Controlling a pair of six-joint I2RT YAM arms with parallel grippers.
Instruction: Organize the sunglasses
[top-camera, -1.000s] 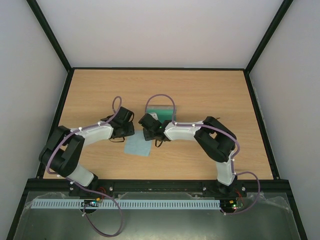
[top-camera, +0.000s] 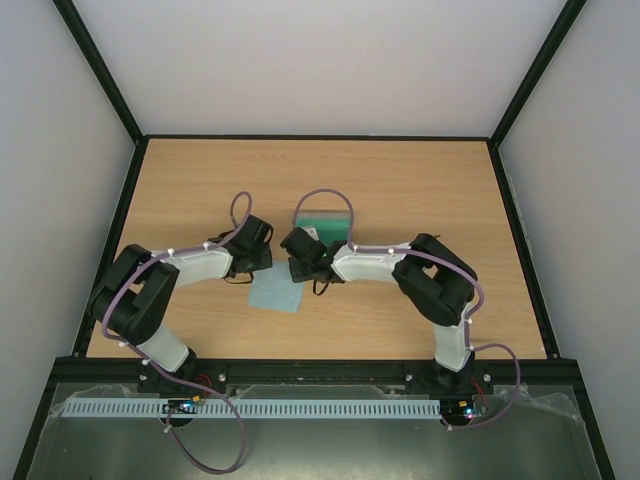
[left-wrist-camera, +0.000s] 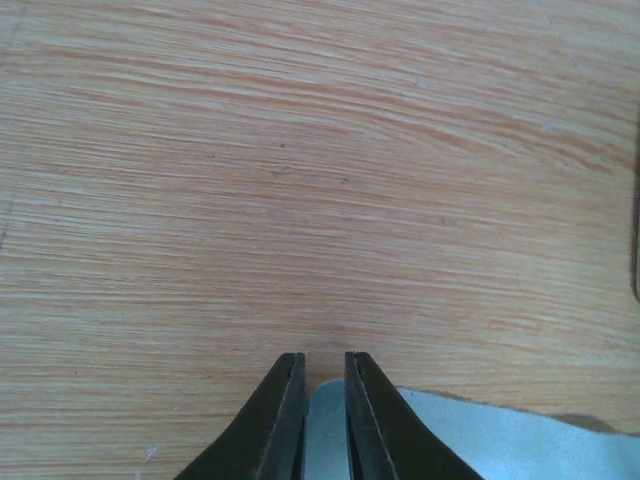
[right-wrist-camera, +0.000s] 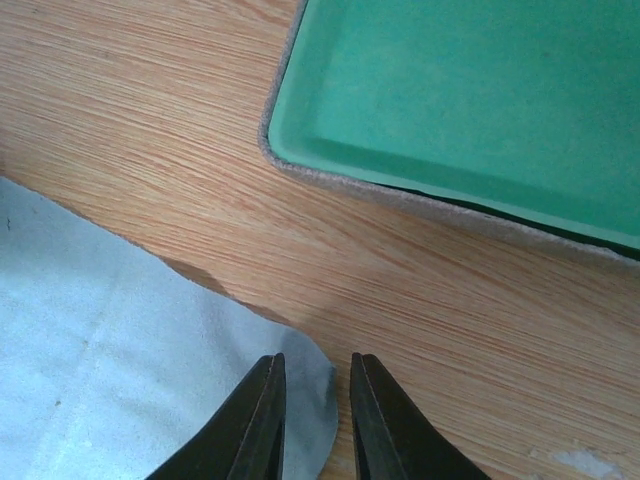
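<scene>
A light blue cloth (top-camera: 275, 295) lies flat on the table between the two grippers. My left gripper is over the cloth's far-left corner, its fingertips close together with a narrow gap and blue cloth seen behind them. My right gripper stands open over the cloth's other far corner, the corner showing between its fingertips; whether it touches is unclear. A green case (top-camera: 322, 229) with a grey rim sits just beyond the cloth, partly hidden by the right arm; in the right wrist view its green interior (right-wrist-camera: 460, 90) looks empty. No sunglasses are visible.
The wooden table (top-camera: 420, 180) is clear around the case and cloth, especially at the back and right. Dark frame rails border it, and purple cables arch over both arms.
In the top view my left arm has moved slightly to the right toward the cloth, and the right arm has shifted very slightly right.
</scene>
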